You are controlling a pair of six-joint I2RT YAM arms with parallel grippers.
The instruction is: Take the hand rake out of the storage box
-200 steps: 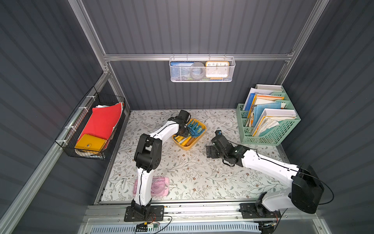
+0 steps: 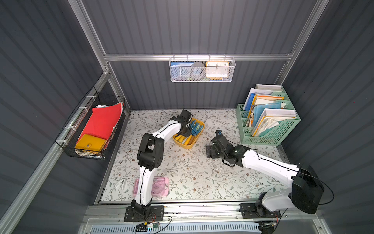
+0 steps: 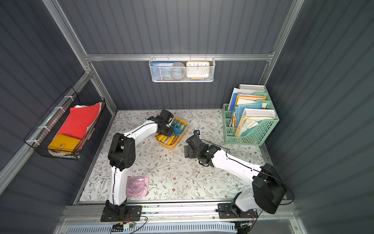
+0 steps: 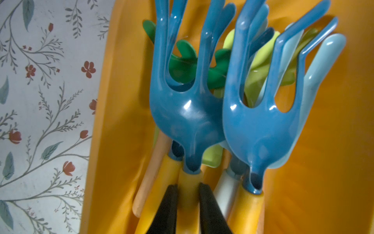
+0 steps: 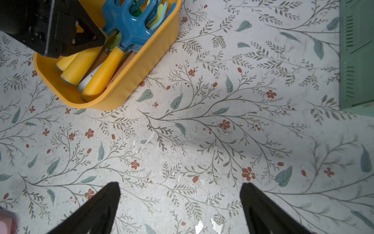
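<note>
The yellow storage box [image 5: 136, 74] holds garden tools with blue heads and yellow handles, plus green and light-blue ones. In the left wrist view, my left gripper is inside the box, shut on the yellow handle of a blue hand rake [image 4: 183, 113]. A second blue rake [image 4: 261, 132] lies beside it, over other tools. My right gripper [image 2: 212, 151] hangs right of the box, over the table; in the right wrist view its blurred fingers stand wide apart with nothing between them.
A green file organizer [image 2: 268, 128] stands at the back right, a pink case [image 3: 138, 186] at the front left. A wire basket with folders [image 2: 99, 124] hangs at the left. The table's middle front is clear.
My left arm has shifted slightly to the right at the box, and the box looks slightly shifted. The right arm has not moved.
</note>
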